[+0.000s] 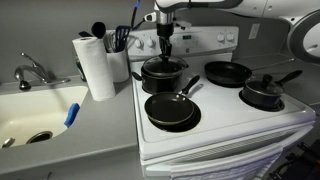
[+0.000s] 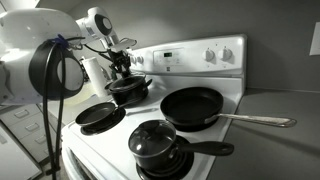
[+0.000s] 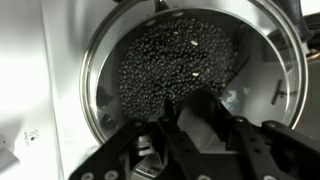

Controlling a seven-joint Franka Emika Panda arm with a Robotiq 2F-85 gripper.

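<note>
At the back left of the stove stands a black pot (image 1: 160, 82), topped by a glass lid (image 1: 158, 66). My gripper (image 1: 167, 54) comes down from above and is shut on the lid's dark knob (image 3: 201, 106). The lid sits slightly to the right of the pot and looks a little raised at one side; how far it is clear of the rim is hard to tell. Through the glass in the wrist view, many small black beans (image 3: 165, 65) show inside. The fingers hide part of the knob.
A frying pan (image 1: 170, 108) lies in front of the pot, another pan (image 1: 228, 73) at the back right, and a lidded saucepan (image 1: 263, 92) at the front right. Paper towels (image 1: 96, 68) and a utensil holder (image 1: 118, 65) stand close on the left. The stove's back panel (image 2: 190, 57) rises behind.
</note>
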